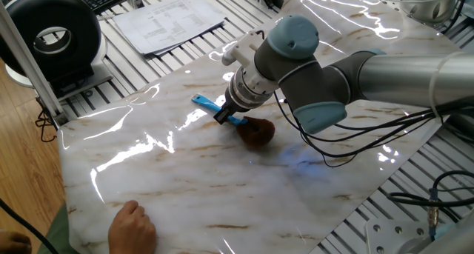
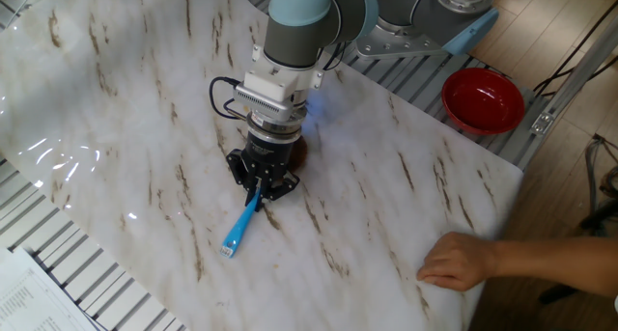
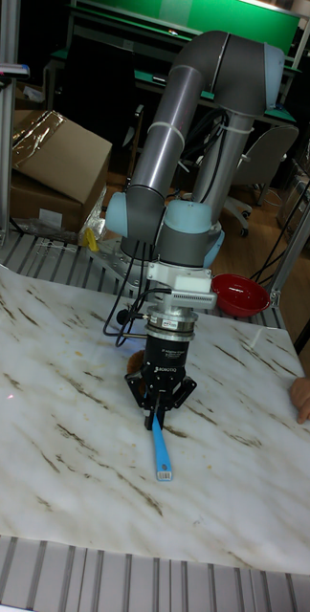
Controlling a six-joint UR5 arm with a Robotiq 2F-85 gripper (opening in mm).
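Observation:
A brush with a blue handle (image 1: 205,102) and a round, dark brown bristle head (image 1: 257,134) is at the middle of the marble-patterned table sheet. My gripper (image 1: 224,116) points down over it and is shut on the handle, near the bristles. From the opposite side, the free end of the blue handle (image 2: 239,229) sticks out of the gripper (image 2: 259,192) toward the papers. In the third view the handle (image 3: 161,454) runs toward the front edge, and the bristles are mostly hidden behind the gripper (image 3: 156,418). Whether the brush touches the sheet I cannot tell.
A red bowl (image 2: 483,100) stands at the table's edge, beside the arm's base. A person's hand (image 1: 132,229) rests on the sheet's border. Papers (image 1: 169,22) lie on the slatted surface opposite. Much of the marble sheet (image 2: 377,191) is bare.

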